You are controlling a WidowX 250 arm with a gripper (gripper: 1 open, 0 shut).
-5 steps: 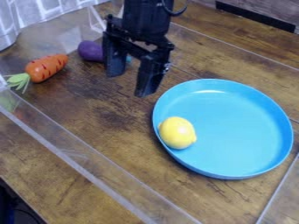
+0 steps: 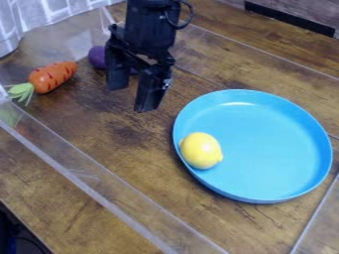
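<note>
My black gripper (image 2: 139,81) hangs over the upper middle of the wooden table, its fingers apart with nothing visible between them. A yellow lemon-like object (image 2: 201,150) lies at the left side of a blue round plate (image 2: 265,149) on the right. An orange carrot (image 2: 54,76) with pale green leaves lies at the upper left. A purple object (image 2: 99,56), perhaps an eggplant, is behind the gripper, partly hidden by it.
The wooden table (image 2: 106,149) is clear in the lower middle and upper right. A transparent edge runs along the left and lower left, with a dark gap beyond it.
My gripper has moved leftward, toward the carrot's side, and now covers more of the purple object. The plate, lemon and carrot have not moved.
</note>
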